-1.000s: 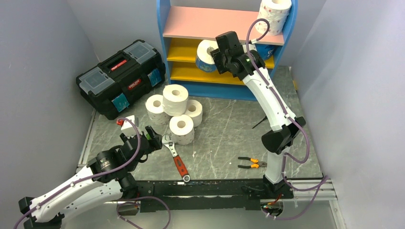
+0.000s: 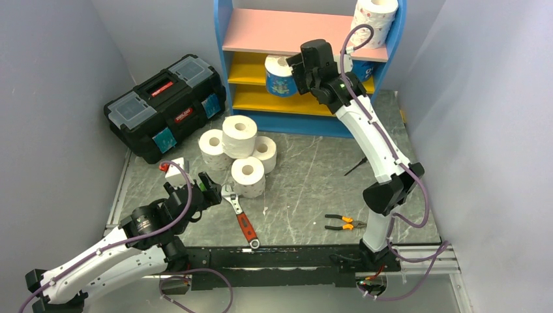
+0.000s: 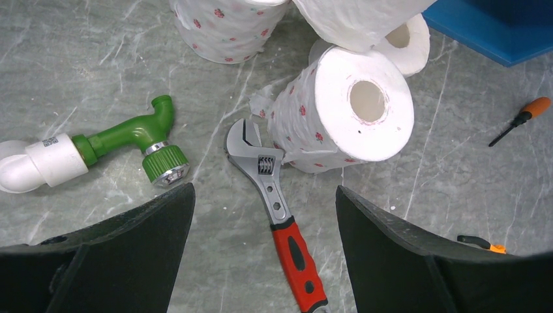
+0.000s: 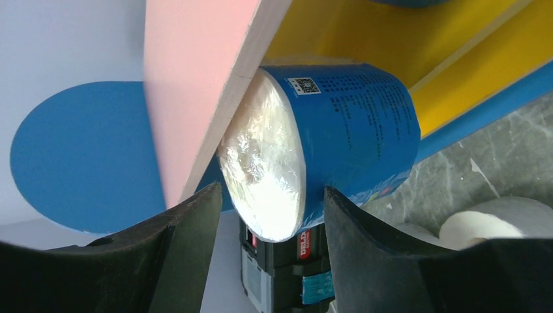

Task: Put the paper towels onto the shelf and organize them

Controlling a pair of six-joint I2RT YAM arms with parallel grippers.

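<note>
On the middle yellow shelf, a blue-wrapped paper roll (image 2: 280, 85) with a white end sits under the edge of the pink shelf. My right gripper (image 2: 295, 70) is at its right side. In the right wrist view its fingers (image 4: 186, 241) stand apart before the blue-wrapped roll (image 4: 362, 124); one tip overlaps the wrapper, and whether they touch is unclear. Several white rolls (image 2: 239, 134) are clustered on the table, one resting on others. My left gripper (image 2: 210, 189) is open above the table, nothing between its fingers, with the nearest white roll (image 3: 362, 104) ahead.
The shelf unit (image 2: 287, 124) has a white roll (image 2: 376, 19) on top right and a blue pack (image 2: 362, 70) below. A black toolbox (image 2: 166, 107), an adjustable wrench (image 2: 240, 215), pliers (image 2: 345, 222), a green tap (image 3: 134, 134) and a screwdriver (image 3: 522, 119) lie around. Centre-right table is mostly clear.
The blue-wrapped roll has shifted slightly left and tipped, showing more of its blue side and less of its white end. My right arm has moved slightly right; the left arm has not moved.
</note>
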